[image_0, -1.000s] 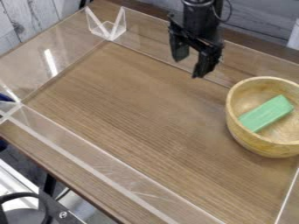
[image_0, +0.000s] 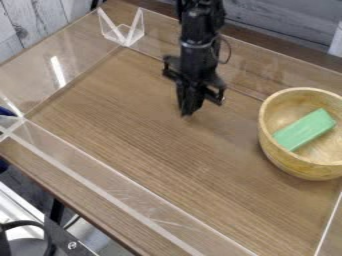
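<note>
The dark robot gripper (image_0: 189, 98) hangs in the upper middle of the wooden table (image_0: 147, 165), low over its surface. It is blurred, and its fingertips point down with nothing visible held between them; whether they are open or shut is unclear.
A wooden bowl (image_0: 281, 105) with a green block (image_0: 305, 130) in it stands at the right. A clear angular object (image_0: 122, 28) is at the back left. Black cables (image_0: 34, 228) lie at the lower left corner. The middle and front of the table are clear.
The gripper has come forward, lower in the view, from the back of the table toward its middle. The bowl and green block look unmoved.
</note>
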